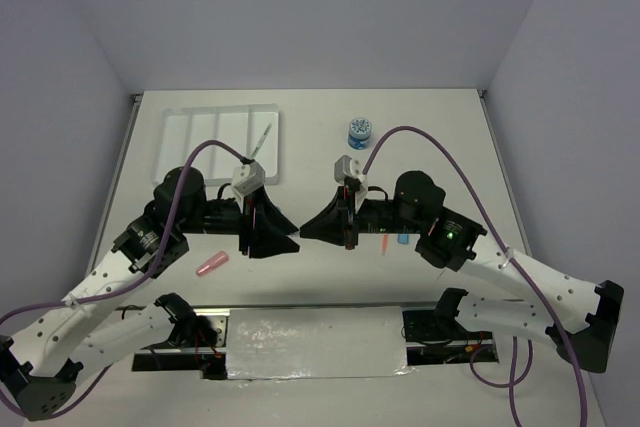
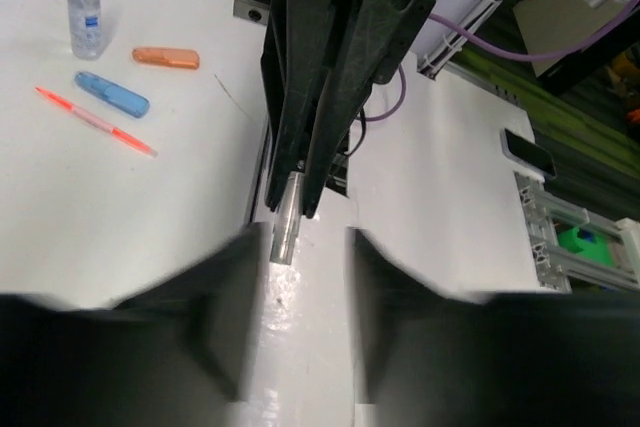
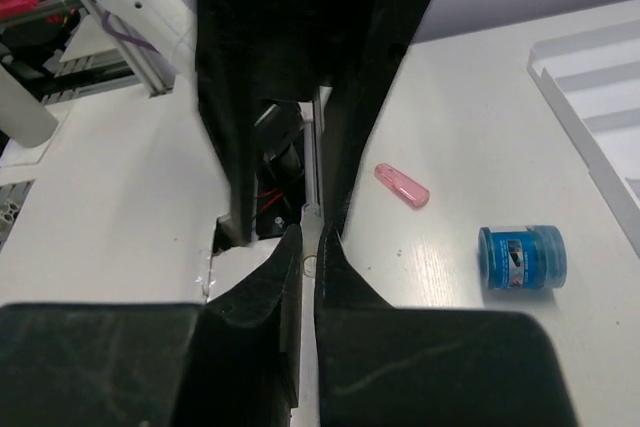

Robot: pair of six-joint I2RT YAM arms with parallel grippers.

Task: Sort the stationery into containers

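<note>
In the middle of the top view my two grippers face each other tip to tip. My right gripper [image 1: 306, 231] is shut on a slim silvery pen [image 2: 286, 219], which points toward my left gripper [image 1: 292, 239]. The left fingers stand part open around its end, blurred in the left wrist view. On the table lie a pink item [image 3: 401, 184], a blue item [image 2: 111, 93], an orange item [image 2: 165, 57] and a red pen [image 2: 95, 120]. A white compartment tray [image 1: 173, 142] at the back left holds a light pen [image 1: 262, 140].
A blue-lidded jar [image 1: 360, 133] stands at the back. A blue jar [image 3: 521, 257] lies near the tray. A spray bottle [image 2: 85, 17] stands on the table. Side walls bound the workspace [image 1: 530, 147].
</note>
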